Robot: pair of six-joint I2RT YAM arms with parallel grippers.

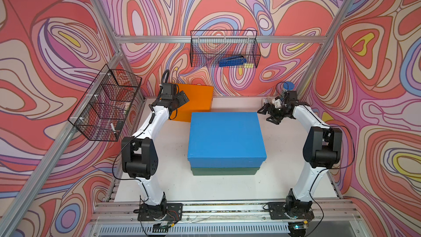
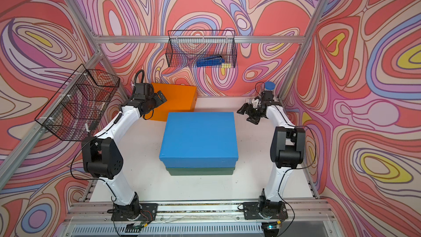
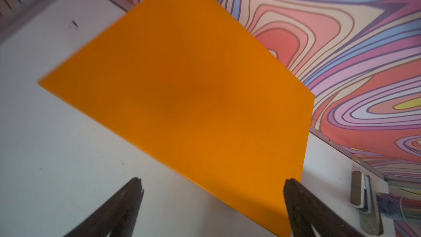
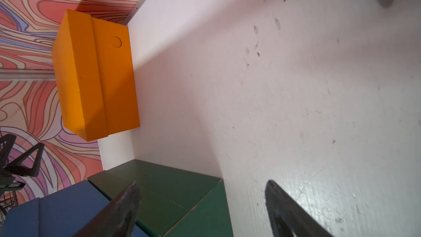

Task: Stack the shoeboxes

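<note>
A blue-lidded shoebox [image 1: 225,135] rests on top of a green shoebox [image 1: 225,171] in the middle of the table. Behind and left of this stack lies an orange shoebox [image 1: 196,97], close to the back wall; its broad face [image 3: 193,92] fills much of the left wrist view. My left gripper [image 1: 181,101] is open above the orange box's left part, nothing between its fingers. Off the stack's back right corner, my right gripper [image 1: 267,115] has its fingers apart and empty. The right wrist view shows the orange box's end [image 4: 116,74] and the green box's corner [image 4: 197,206].
A wire basket [image 1: 107,103] hangs on the left and another [image 1: 225,50] at the back. A blue-capped item [image 1: 288,86] stands in the back right corner, behind my right gripper. Table [image 1: 285,158] is bare right of and in front of the stack.
</note>
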